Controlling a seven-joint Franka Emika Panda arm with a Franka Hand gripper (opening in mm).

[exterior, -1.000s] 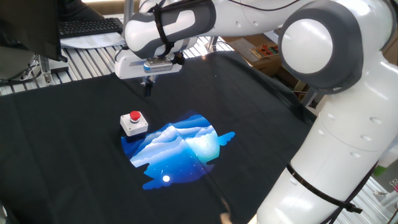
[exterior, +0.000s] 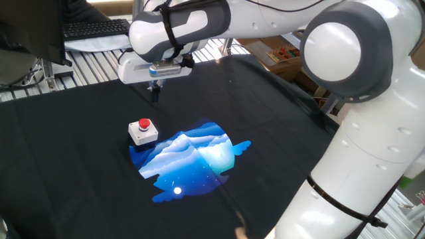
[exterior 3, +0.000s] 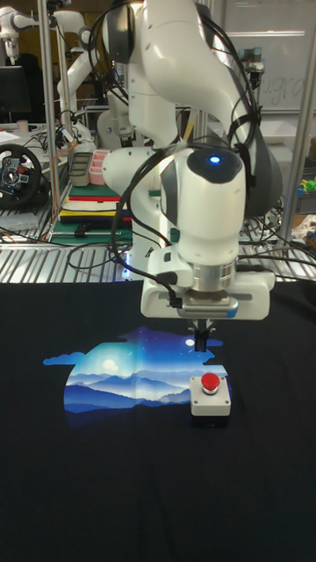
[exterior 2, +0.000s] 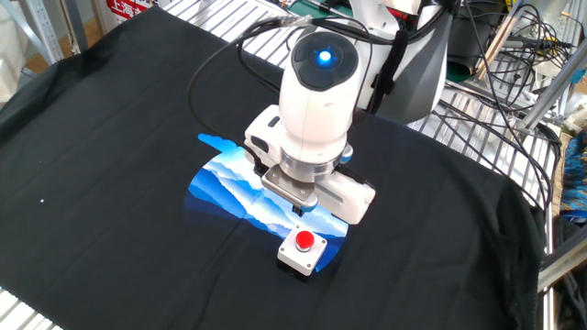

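Note:
A white box with a red push button [exterior: 144, 125] stands upright on the black cloth, at the edge of a blue mountain picture [exterior: 192, 159]. My gripper [exterior: 155, 99] hangs in the air with its fingers pointing down, apart from the button. In exterior view 2 the fingertips [exterior 2: 298, 212] show just behind the red button [exterior 2: 304, 240]. From the front, in exterior view 3, the dark fingers [exterior 3: 201, 339] appear above and slightly left of the button [exterior 3: 211, 382]. They stand together, and nothing shows between them.
Black cloth [exterior: 60, 159] covers the table and is bare around the button and picture. A keyboard [exterior: 96, 29] and monitor [exterior: 30, 33] sit beyond its edge. Cables [exterior 2: 215, 73] loop beside the wrist.
Over the last second my gripper has shifted slightly left in exterior view 1. The button and the picture have stayed put.

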